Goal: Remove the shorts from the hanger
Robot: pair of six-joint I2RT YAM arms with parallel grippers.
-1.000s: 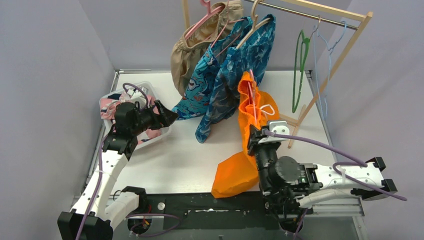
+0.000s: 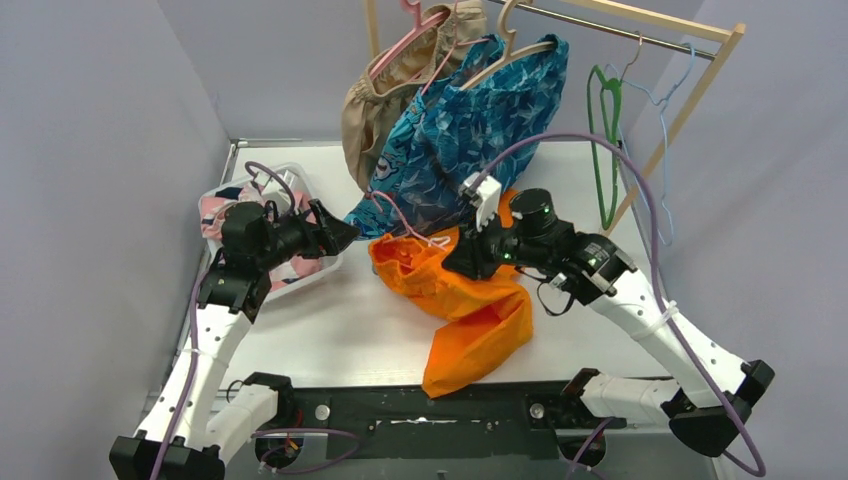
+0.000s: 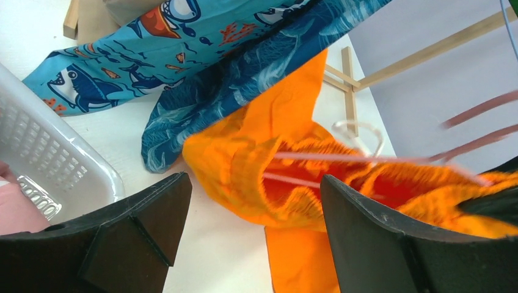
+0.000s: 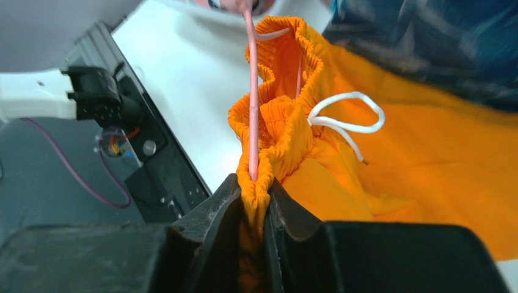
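Note:
Orange shorts (image 2: 485,330) with a white drawstring (image 4: 348,122) droop toward the table, and a pink hanger (image 2: 395,212) still runs inside their waistband. My right gripper is shut on one end of that waistband, the pink bar entering the cloth just ahead of its fingers. The hanger's hook points left in the top view. My left gripper stands open to the left of the shorts, its fingers apart with nothing between them. Part of the waistband (image 3: 293,177) shows beyond the left fingers.
Blue patterned shorts (image 2: 480,125) and beige shorts (image 2: 375,110) hang from the wooden rack (image 2: 640,25). Green hanger (image 2: 605,150) and blue hangers dangle at right. A white basket (image 2: 325,272) with pink cloth sits beside my left arm. Open table lies at front left.
My right gripper has swung left and toward the back, carrying the orange waistband and pink hanger nearer the left gripper. The hanging blue shorts and green hanger have shifted. The left arm has barely moved.

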